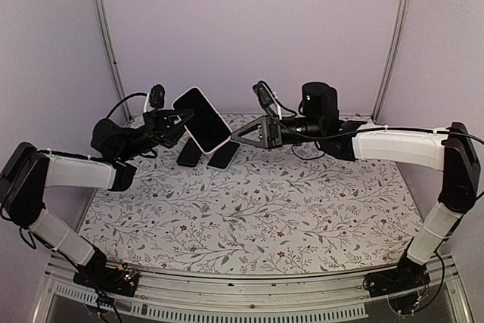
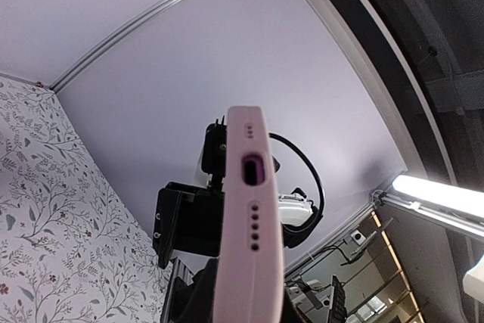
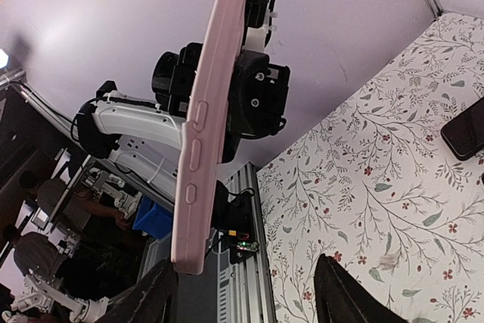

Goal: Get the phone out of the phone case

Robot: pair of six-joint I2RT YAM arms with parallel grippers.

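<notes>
A phone in a pale pink case [image 1: 201, 120] is held tilted in the air by my left gripper [image 1: 180, 117], which is shut on it. The left wrist view shows the case's narrow edge [image 2: 249, 262] with its port opening; the right wrist view shows a side edge [image 3: 198, 149] with buttons. My right gripper [image 1: 240, 131] is beside the lower right corner of the phone, its fingers apart; in the right wrist view the case's lower end is close to the left finger [image 3: 151, 300], with nothing seen gripped.
Two dark flat objects [image 1: 189, 154] lie on the floral table surface [image 1: 257, 217] behind the held phone. The front and middle of the table are clear. Pale walls stand at the back and sides.
</notes>
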